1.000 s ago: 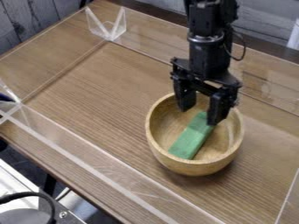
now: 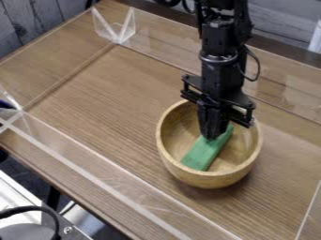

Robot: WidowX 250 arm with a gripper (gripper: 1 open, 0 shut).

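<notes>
A tan bowl [image 2: 175, 161] stands on the wooden table right of the middle, with a green oblong block [image 2: 204, 151] lying inside it. My black gripper [image 2: 209, 128] reaches down from the top into the back of the bowl, its lower end at the upper end of the block. It looks shut; whether anything is between its fingers is hidden.
Clear plastic [image 2: 118, 29] sticks up near the back left and runs along the left front. A black cable lies at the lower left corner. The table left of the bowl is clear.
The gripper has drawn narrower and lower over the block's upper end. The bowl and block have stayed about where they were.
</notes>
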